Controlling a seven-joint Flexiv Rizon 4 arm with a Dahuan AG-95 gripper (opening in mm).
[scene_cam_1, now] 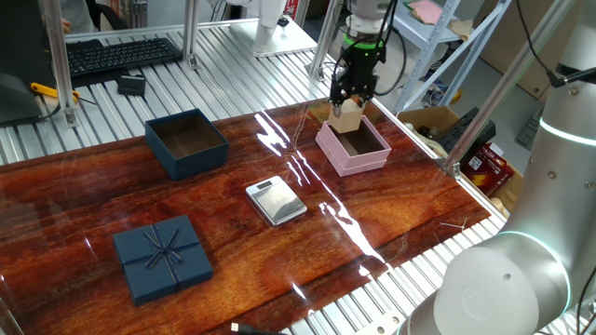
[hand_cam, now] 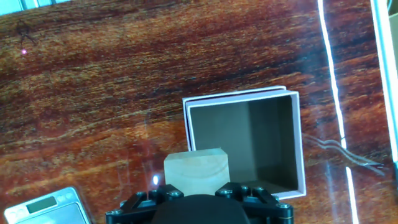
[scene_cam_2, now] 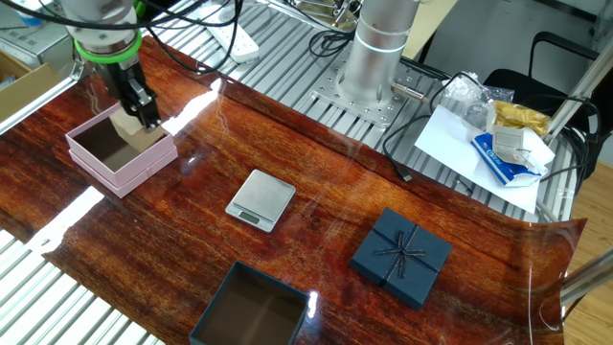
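Note:
A pale wooden block [scene_cam_1: 346, 117] hangs at the far-left corner of the open pink box [scene_cam_1: 358, 165] in exterior view 1. My gripper [scene_cam_1: 346, 100] is shut on the block from above. Exterior view 2 shows the block [scene_cam_2: 137, 128] in front of the box's inner wall, with the gripper [scene_cam_2: 150, 123] tilted over it. In the wrist view the block [hand_cam: 196, 170] overlaps the lower left rim of the pink box [hand_cam: 301, 146], and the box's visible interior looks empty. The fingertips are largely hidden there. How high the block is above the rim I cannot tell.
A silver scale [scene_cam_1: 277, 200] lies mid-table. Farther left stand an open dark blue box [scene_cam_1: 186, 164] and a closed blue box with a bow [scene_cam_1: 164, 260]. Bare wood-patterned surface separates them. Loose cables [scene_cam_2: 412, 125] lie by the arm's base.

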